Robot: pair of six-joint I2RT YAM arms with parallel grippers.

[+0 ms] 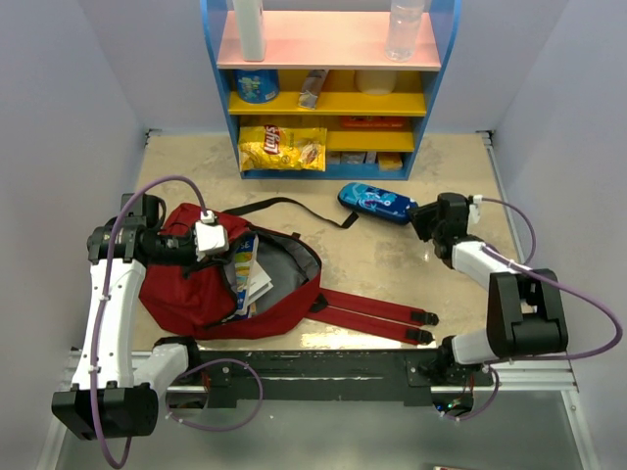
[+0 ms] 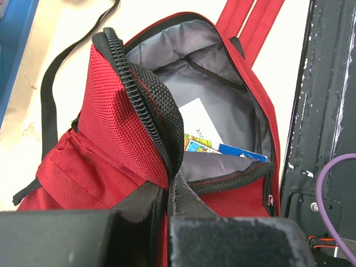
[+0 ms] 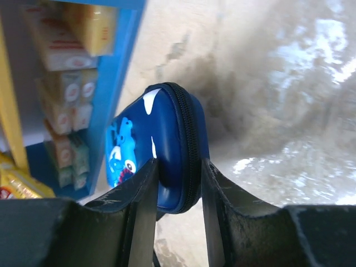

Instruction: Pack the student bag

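Note:
The red backpack (image 1: 181,302) lies on its side at the left, its grey-lined main pocket open toward the right. Papers and booklets (image 1: 257,279) sit inside. My left gripper is shut on the backpack's zippered edge (image 2: 125,108), holding it up. Near the shelf lies a blue pencil case (image 1: 377,202) with a cartoon print. My right gripper is at the case's right end, one finger on either side of it. The right fingers are part open around the case (image 3: 183,186); whether they grip it firmly cannot be told.
A blue-sided shelf (image 1: 323,174) stands at the back with a chips bag (image 1: 279,147), a blue can (image 1: 257,86) and small boxes. Red straps (image 1: 372,315) and a black strap (image 1: 279,201) stretch out from the backpack. Bare floor lies between backpack and right arm.

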